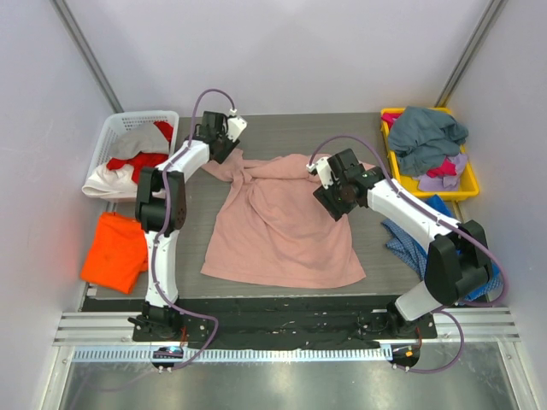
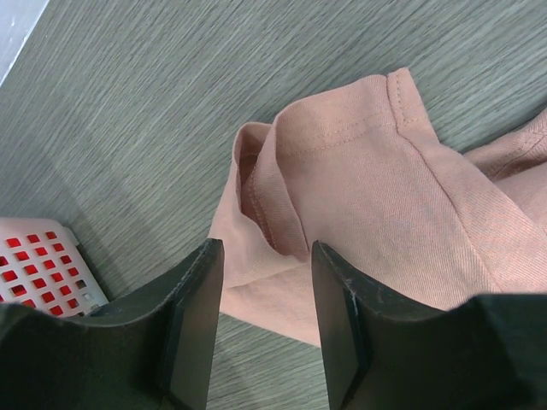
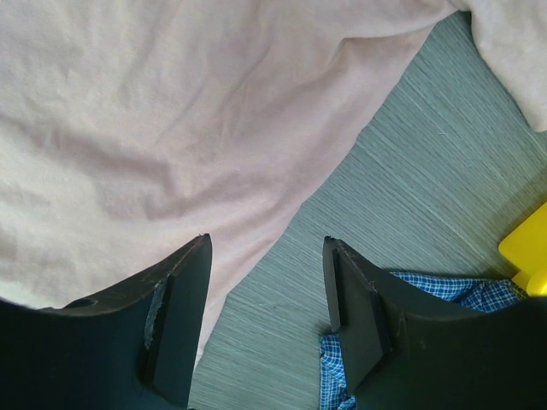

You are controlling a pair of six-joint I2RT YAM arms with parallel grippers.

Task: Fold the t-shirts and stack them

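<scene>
A pink t-shirt [image 1: 286,235] lies spread on the grey table, its far part bunched into folds. My left gripper [image 1: 224,157] is at the shirt's far left sleeve. In the left wrist view its two fingers [image 2: 198,295] stand apart, with a raised crease of the sleeve [image 2: 278,201] just ahead of and between the tips. Over the shirt's right edge, my right gripper [image 1: 335,213] is open. The right wrist view shows nothing held between its fingers, only the shirt edge and table beyond.
At left stands a white basket [image 1: 97,162] of clothes, close to the left arm, with a folded orange cloth [image 1: 116,252] in front. A yellow bin [image 1: 468,184] of clothes and blue checked cloth [image 1: 406,246] lie at right.
</scene>
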